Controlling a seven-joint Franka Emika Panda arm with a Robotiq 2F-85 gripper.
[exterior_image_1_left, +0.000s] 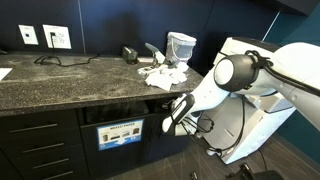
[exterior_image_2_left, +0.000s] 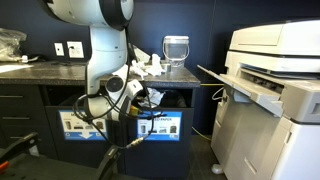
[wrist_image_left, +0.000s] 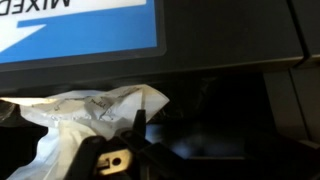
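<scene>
My gripper stands open in the wrist view, its dark fingers hard to make out against the shadowed bin. A crumpled white piece, paper or thin plastic, shows at the left beside the gripper and partly behind it. Nothing can be seen held between the fingers. Above it runs the bin's front edge with a blue and white label reading "MIXED", upside down here. In exterior view 2 the arm's white wrist is lowered in front of the labelled bins; the fingertips cannot be clearly separated from the dark background.
On the dark counter lie crumpled white papers beside a clear-looking bucket. A white machine with a projecting tray stands to the right. Dark drawers adjoin the bins; in front is a dark object.
</scene>
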